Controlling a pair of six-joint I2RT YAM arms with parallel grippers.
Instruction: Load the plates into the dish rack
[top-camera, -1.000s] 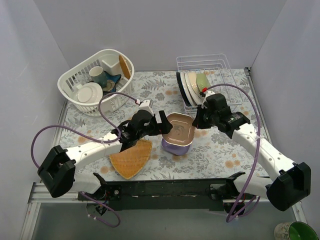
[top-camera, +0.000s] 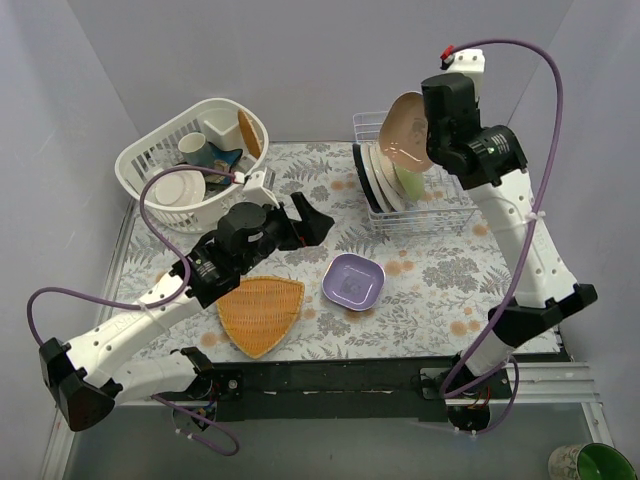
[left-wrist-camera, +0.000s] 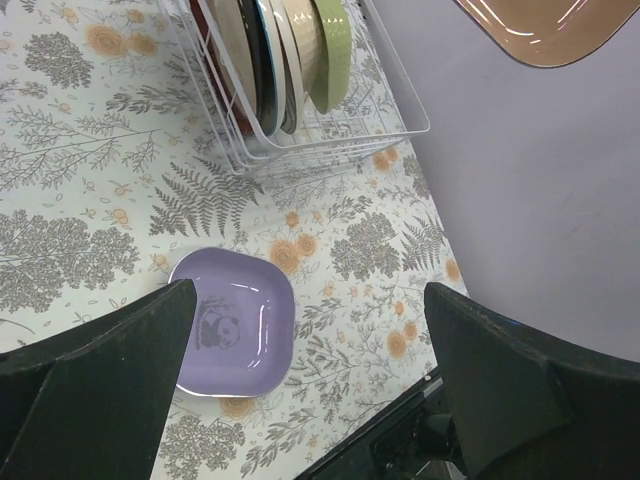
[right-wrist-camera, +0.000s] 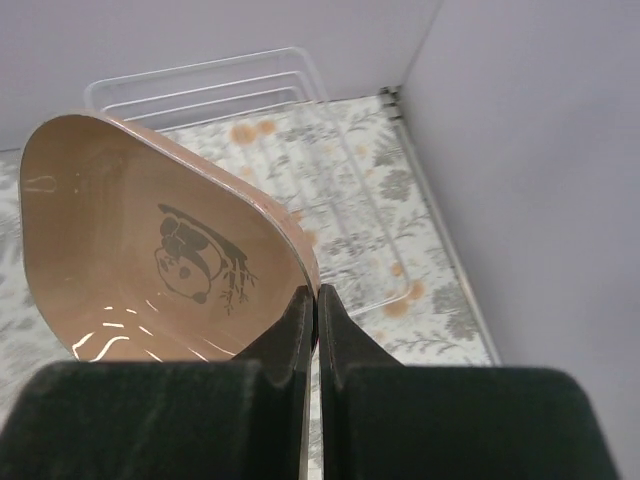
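A pinkish-tan plate (top-camera: 405, 132) with a panda print is gripped at its rim by my right gripper, shut on it. It hangs tilted above the white wire dish rack (top-camera: 440, 222), partly covering it in the top view. Upright in the rack's left part stand several plates, among them a dark one (top-camera: 368, 180), a cream one (top-camera: 386, 180) and a green one (left-wrist-camera: 333, 55). A purple square plate (top-camera: 353, 281) lies flat on the table. My left gripper (top-camera: 318, 222) stands open above the table, left of the rack, nothing between its fingers.
At the back left, a white basket (top-camera: 133, 165) holds a mug (top-camera: 195, 150) and other dishes. An orange woven mat (top-camera: 262, 312) lies left of the purple plate. The rack's right part (right-wrist-camera: 330, 200) looks empty. Walls enclose the back and sides.
The right arm has carried the tan plate from over the purple plate up and back to the rack, tilting it. My left gripper has let go of the tan plate and drawn left.
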